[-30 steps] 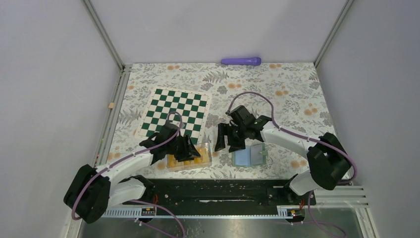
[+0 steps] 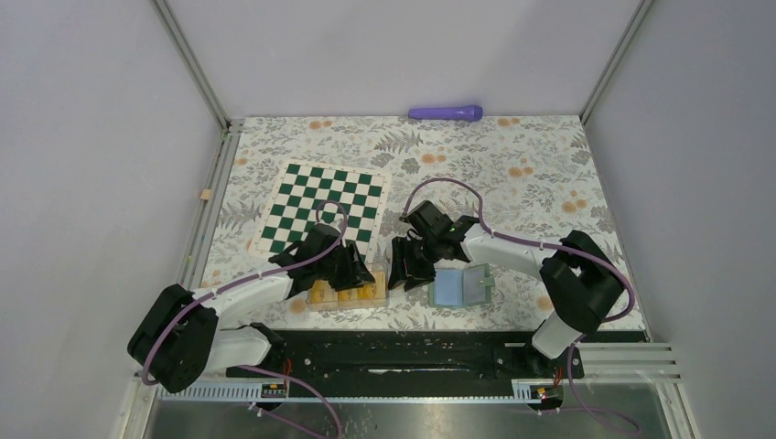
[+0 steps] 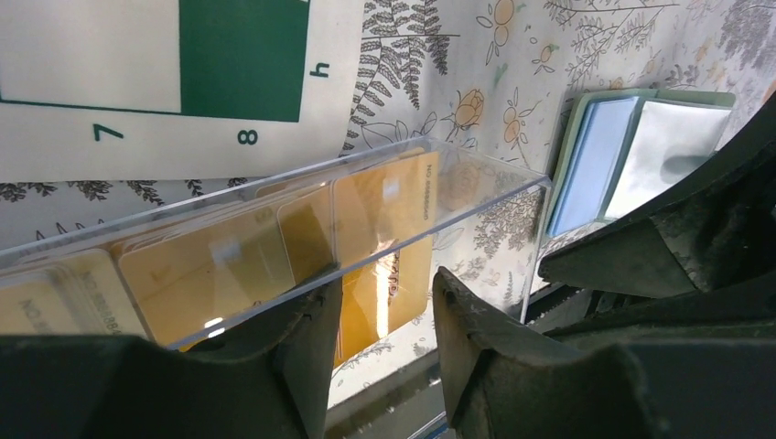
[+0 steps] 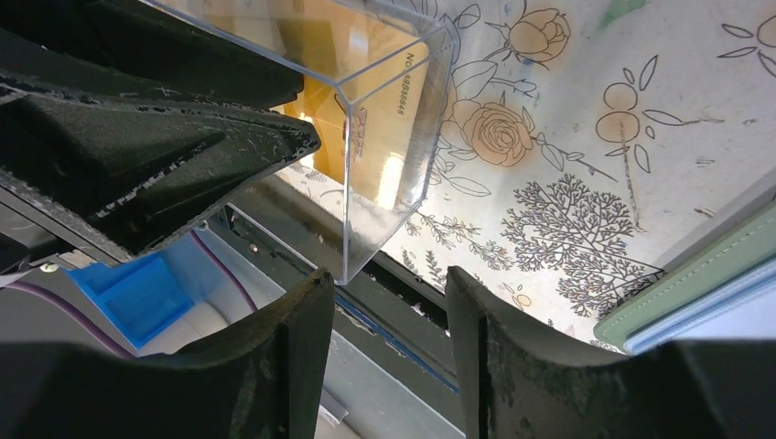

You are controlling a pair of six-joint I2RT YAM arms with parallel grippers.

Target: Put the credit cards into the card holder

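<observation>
Gold credit cards [image 3: 199, 275] stand in a clear plastic box [image 4: 384, 229] at the front centre-left, below the chessboard. My left gripper is over the box's near side, fingers apart, with a gold card behind the gap; whether they touch one is unclear. My right gripper is parted at the box's right end, close to its corner, nothing clearly between its fingers. The card holder [image 2: 448, 287], green with pale blue and white sleeves, lies open just right of the box, partly under the right arm.
A chessboard mat [image 2: 320, 192] lies behind the box. A purple microphone [image 2: 445, 112] rests at the back edge. The back right of the table is clear. The two grippers are close together at the front.
My right gripper has moved left toward the box's end and my left gripper. The left gripper has shifted slightly right over the box.
</observation>
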